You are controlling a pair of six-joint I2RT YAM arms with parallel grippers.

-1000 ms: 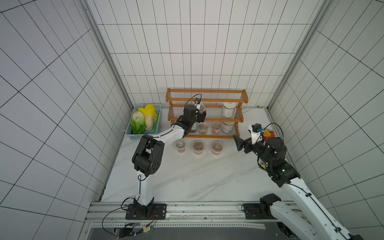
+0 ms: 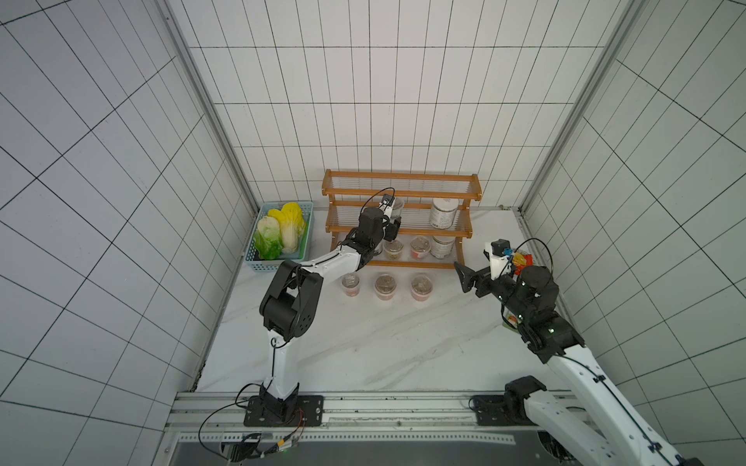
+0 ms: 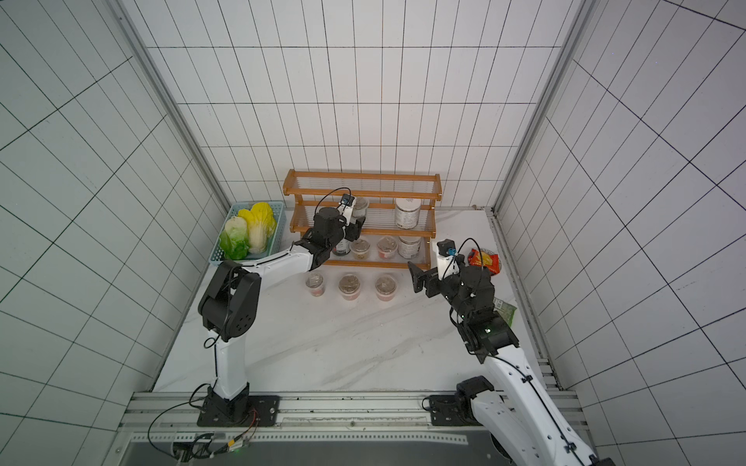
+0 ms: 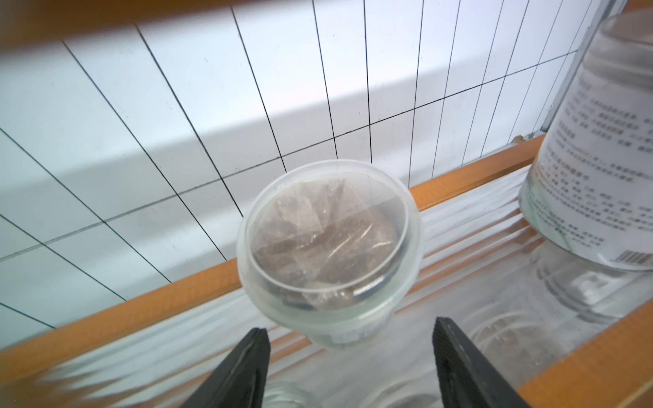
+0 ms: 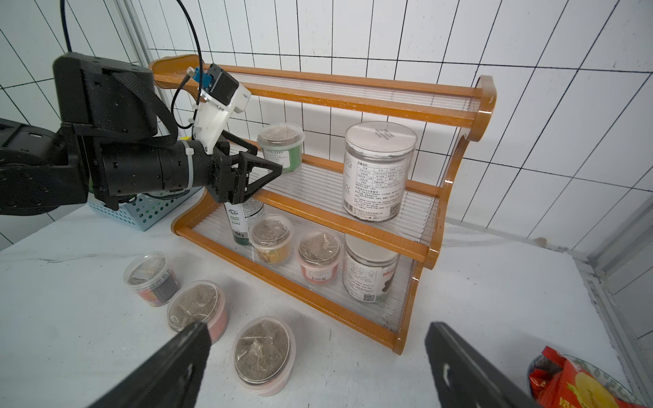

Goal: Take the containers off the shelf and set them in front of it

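Observation:
A small clear-lidded jar with brown contents stands upright on the middle shelf; in the right wrist view this jar (image 5: 291, 159) shows a green side with a white label. Which jar is the seed jar I cannot tell for sure. My left gripper is at the front of that shelf, its fingers (image 4: 246, 370) apart and just short of the jar, nothing between them. Over the table, right of the rack, my right gripper (image 2: 467, 280) stands open and empty.
The wooden rack (image 5: 299, 278) has a top board (image 5: 367, 102) above the jar. A large white can (image 5: 375, 180) stands right of it. Several cups and cans fill the lower shelf; three cups (image 2: 385, 286) stand in front. A vegetable basket (image 2: 268, 264) is at left.
My left gripper has shifted slightly right along the middle shelf, with its wrist a little lower in the view. The right arm has barely moved.

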